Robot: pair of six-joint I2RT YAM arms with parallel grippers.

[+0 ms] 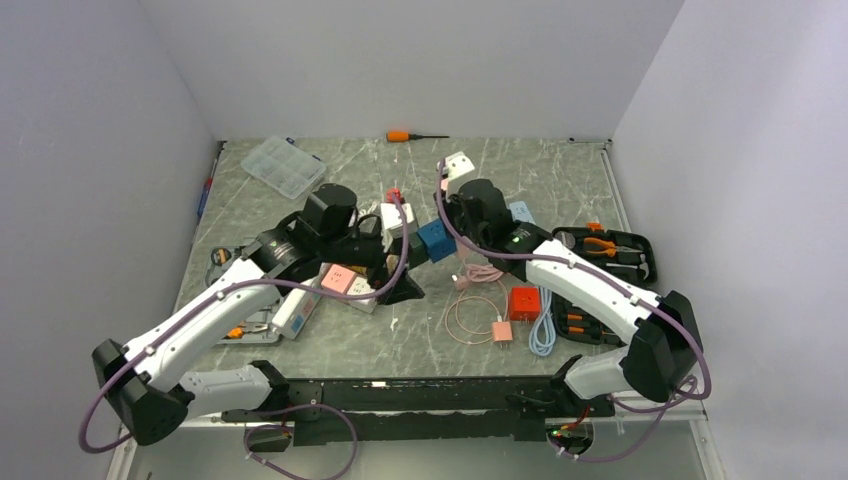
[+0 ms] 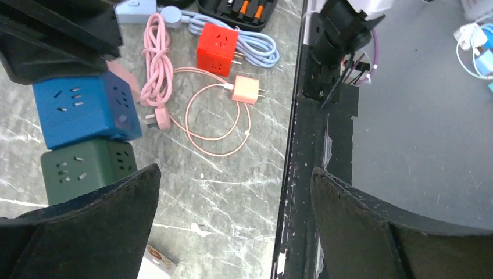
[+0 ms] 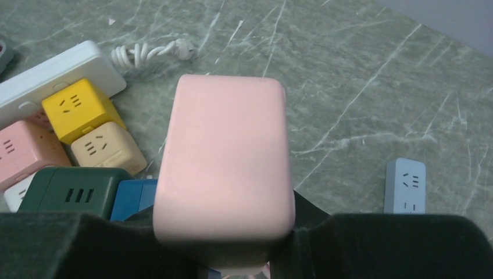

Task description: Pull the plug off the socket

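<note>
A pink cube plug (image 3: 227, 151) fills the middle of the right wrist view, with my right gripper shut on it, raised over the table. Below it stand a blue cube socket (image 2: 84, 107) and a green cube socket (image 2: 87, 171), touching each other. My left gripper stands open beside and above them, nothing between its fingers; in the top view it is partly hidden by its own arm.
Pink cable (image 2: 157, 70), red cube (image 2: 215, 52), pale blue strip (image 3: 405, 183) and tool cases lie to the right. Pink, white, yellow and beige sockets (image 3: 107, 151) sit to the left. The table's front is fairly clear.
</note>
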